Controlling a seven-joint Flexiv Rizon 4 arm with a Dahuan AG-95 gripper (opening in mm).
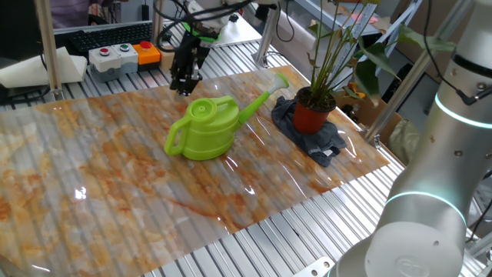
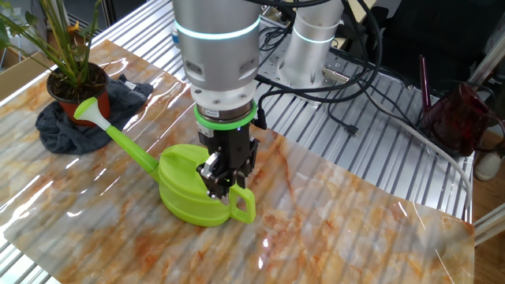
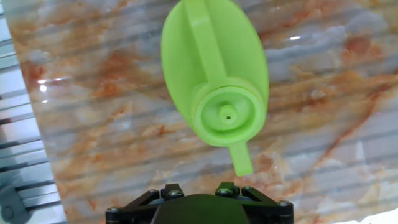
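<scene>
A green watering can [image 1: 204, 135] stands upright on the marbled sheet, its spout angled toward the potted plant [image 1: 310, 111]. Beyond the can, on its far side in exterior view 1, my gripper [image 1: 184, 83] hangs in the air. From the opposite side, the gripper [image 2: 223, 185] overlaps the can [image 2: 183, 201] near its side handle [image 2: 246, 207]. The wrist view has the can [image 3: 231, 56] from above, its handle [image 3: 241, 160] pointing toward the gripper. Two fingertips [image 3: 227, 188] stand apart there, with nothing between them, short of the handle.
The plant's brown pot rests on a dark cloth [image 1: 327, 145]. Button boxes [image 1: 114, 60] stand behind the sheet, and a dark red watering can [image 2: 461, 118] is off to the side in exterior view 2. Much of the marbled sheet [image 1: 84, 185] is bare.
</scene>
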